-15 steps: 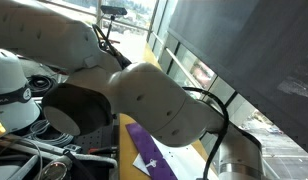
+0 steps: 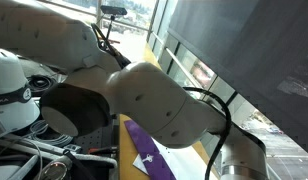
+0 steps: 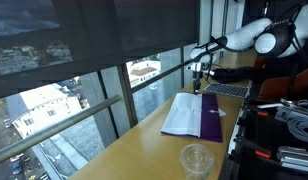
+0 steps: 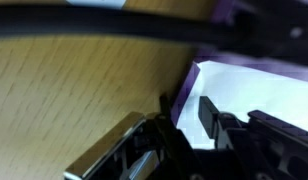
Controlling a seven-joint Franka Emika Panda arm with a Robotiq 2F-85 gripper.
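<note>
A white sheet with purple parts, apparently cloth or paper, lies flat on the wooden table. In exterior view 2 its white part [image 3: 184,116] and purple part [image 3: 210,124] show side by side. My gripper [image 3: 198,92] is low at the sheet's far edge. In the wrist view the gripper is over a corner of the white sheet [image 4: 244,90], which has a narrow purple border. Its dark fingers [image 4: 210,125] stand apart, with the sheet's edge showing between them. Whether they touch the sheet is unclear. Exterior view 1 hides the fingertips.
A clear round container [image 3: 197,160] stands near the front of the table [image 3: 124,150]. A small white piece [image 3: 220,112] lies by the purple part. Windows and a dark blind [image 3: 94,35] line the left side. Bare table lies left of the sheet.
My forearm and wrist have shifted very slightly to the right in exterior view 1. The sheet has shifted slightly there.
</note>
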